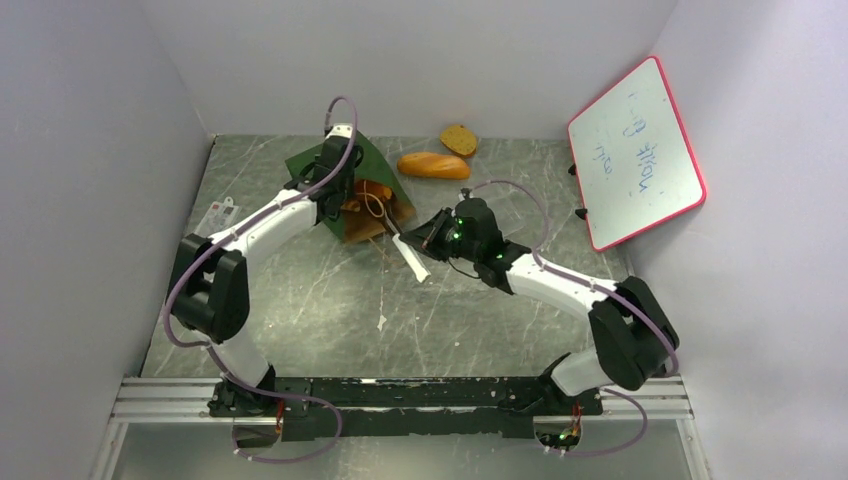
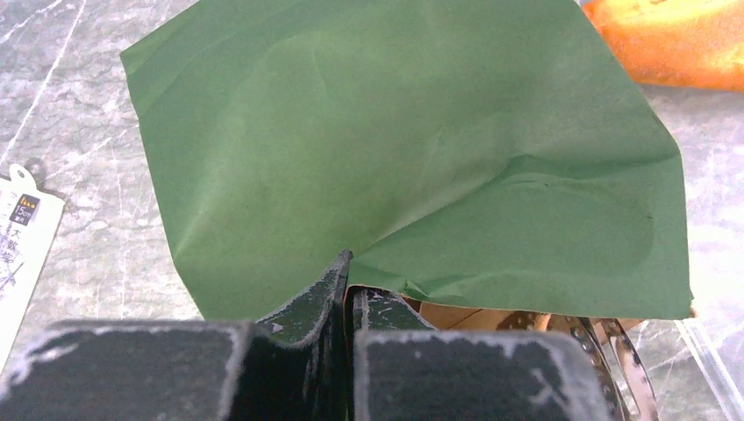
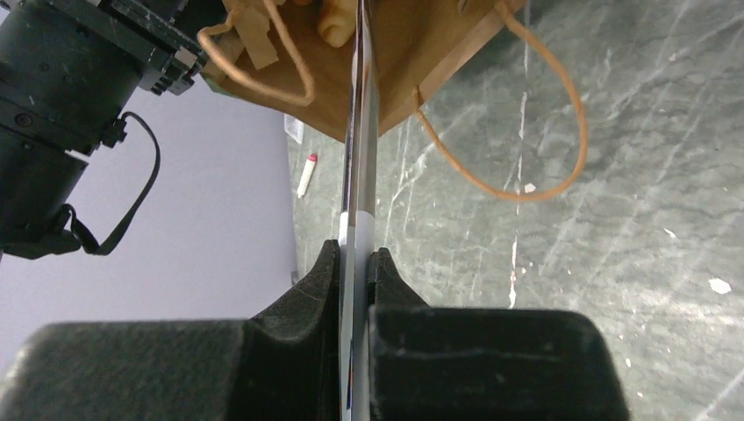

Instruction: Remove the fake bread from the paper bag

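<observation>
A green paper bag (image 1: 389, 164), brown inside, lies on its side with its mouth toward the front right. My left gripper is shut on the edge of its mouth. Bread (image 3: 337, 24) shows inside the bag in the right wrist view. My right gripper is shut on metal tongs (image 3: 364, 167) with a white handle; their far ends reach into the bag. Whether they touch the bread cannot be seen. Outside, behind the bag and to its right, lie a long orange loaf (image 1: 433, 165) and a round yellowish-brown piece (image 1: 459, 139).
A cord handle (image 3: 577, 132) loops out from the bag mouth. At the left lies a flat white package (image 2: 19, 246); a red-framed whiteboard (image 1: 640, 152) stands at the far right. The table's (image 1: 330, 310) front part is clear.
</observation>
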